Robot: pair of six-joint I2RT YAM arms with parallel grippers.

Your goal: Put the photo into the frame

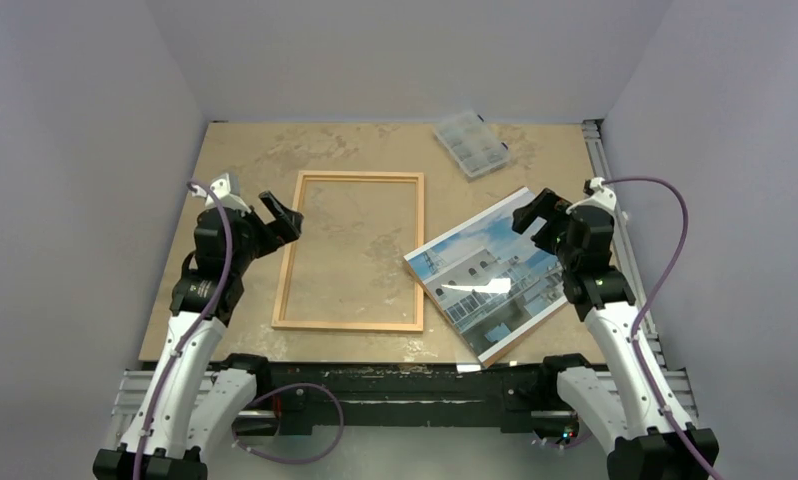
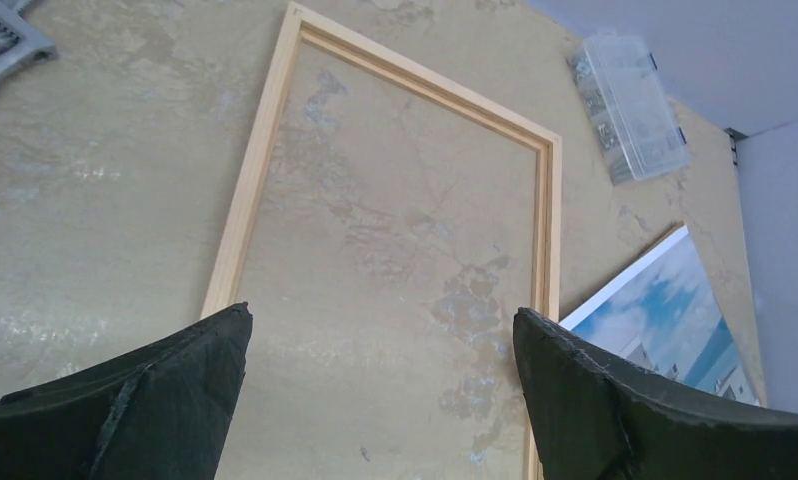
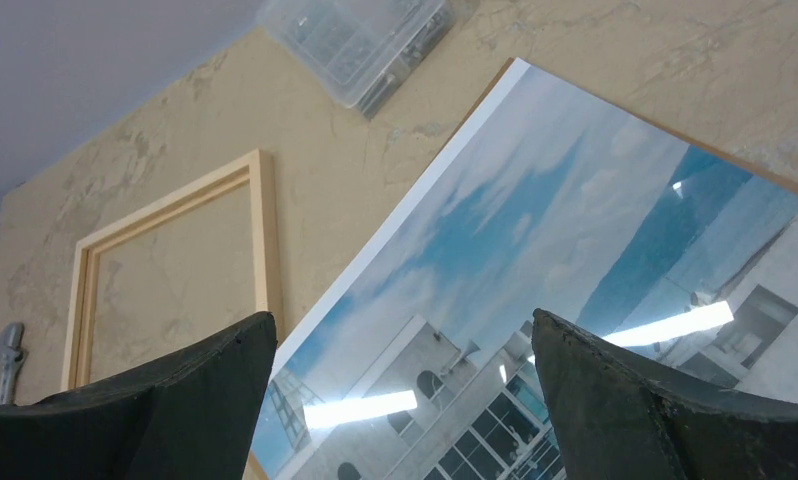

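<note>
The empty wooden frame (image 1: 420,205) lies flat on the table, left of centre, with bare tabletop showing inside it. To its right the glossy photo (image 1: 490,270), white buildings under a blue sky, rests at a slant; its left corner reaches the frame's right side. My left gripper (image 1: 284,215) hovers over the frame's left side, open and empty; its fingers (image 2: 175,390) are spread wide in the left wrist view. Above the photo's upper right part, my right gripper (image 1: 531,224) is open too, with nothing between its fingers.
A clear plastic box (image 1: 472,143) of small parts stands at the back, right of centre. An adjustable wrench (image 3: 11,360) lies left of the frame, mostly covered by the left arm from above. Bare table lies behind the frame and toward the back right.
</note>
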